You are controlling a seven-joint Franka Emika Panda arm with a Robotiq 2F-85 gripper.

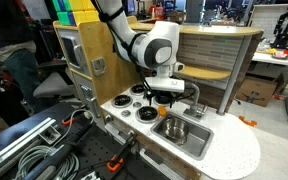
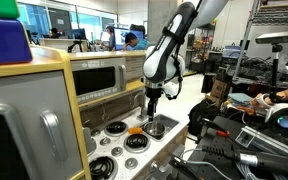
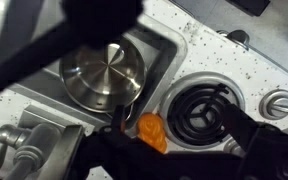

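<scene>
In the wrist view, an orange object lies on the counter between the sink and a coil burner. A shiny metal pot sits in the sink. My gripper shows as dark shapes low in this view, its fingers apart, with the orange object and burner visible beyond. Whether anything touches the fingers cannot be told. The orange object and the pot also appear in exterior view 1. The gripper is visible in both exterior views, hanging over the stovetop and sink.
A person stands to the left of the toy kitchen. A faucet rises at the back of the sink. Several burners fill the other side of the stovetop, with stove knobs along the front. White counter beyond the sink is clear.
</scene>
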